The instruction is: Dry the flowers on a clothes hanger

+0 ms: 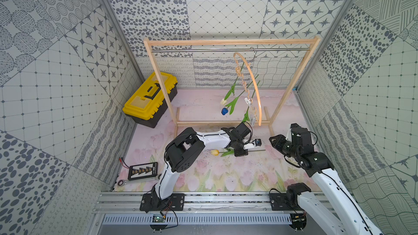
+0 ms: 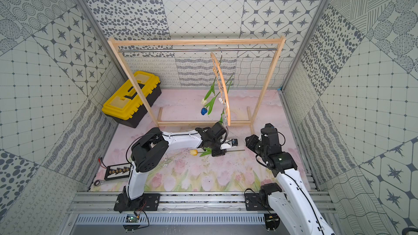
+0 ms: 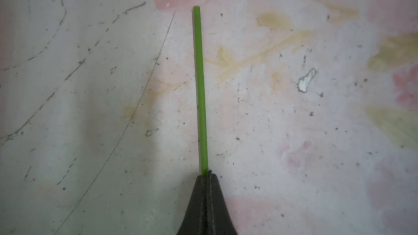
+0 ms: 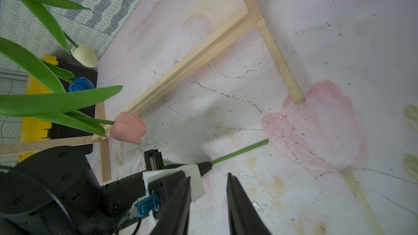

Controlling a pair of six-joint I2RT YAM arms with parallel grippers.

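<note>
A yellow tulip [image 1: 215, 152] lies low over the table under my left arm. Its green stem [image 3: 200, 87] points straight out from my left gripper, whose fingers are shut on it. The wooden hanger [image 1: 257, 91] hangs turned on the rail. From it, heads down, hang a white tulip [image 4: 85, 55], a blue tulip [image 4: 81, 84] and a pink tulip [image 4: 127, 127]. My right gripper is open and empty, right of the stem's free end in the top views. White clips [image 1: 248, 101] show on the hanger.
The wooden rack [image 1: 230, 42] spans the back. A yellow and black toolbox [image 1: 150, 98] stands at the back left. A bit set [image 1: 142, 171] and a wrench [image 1: 130, 182] lie front left. The front middle of the table is clear.
</note>
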